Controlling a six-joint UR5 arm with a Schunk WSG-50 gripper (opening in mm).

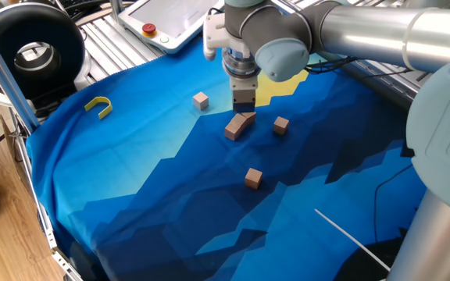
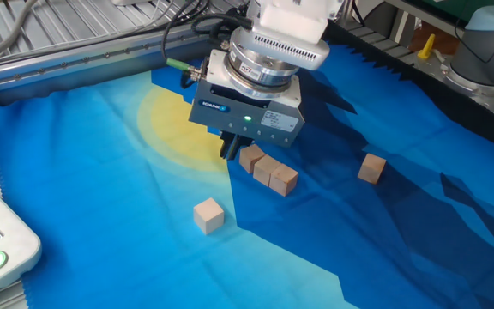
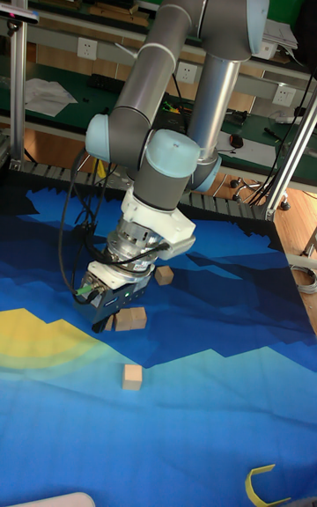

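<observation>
Several small wooden cubes lie on the blue patterned cloth. In exterior view 2, a short row holds a front cube (image 2: 284,180), a middle cube (image 2: 265,169) and a back cube (image 2: 250,157). My gripper (image 2: 229,148) points down at the left, back end of this row, its dark fingers close beside the back cube. Whether they touch it, and how far apart they stand, does not show. In exterior view 1 the gripper's body hides its fingertips. A paler cube (image 1: 201,100) lies alone, left of the gripper there. Another lone cube (image 1: 253,179) lies nearer the camera.
A yellow curved piece (image 1: 98,106) lies near the cloth's left edge. Beyond the cloth stands a teach pendant (image 1: 170,17). A thin white rod (image 1: 351,238) lies at the lower right. Wide stretches of cloth around the cubes are bare.
</observation>
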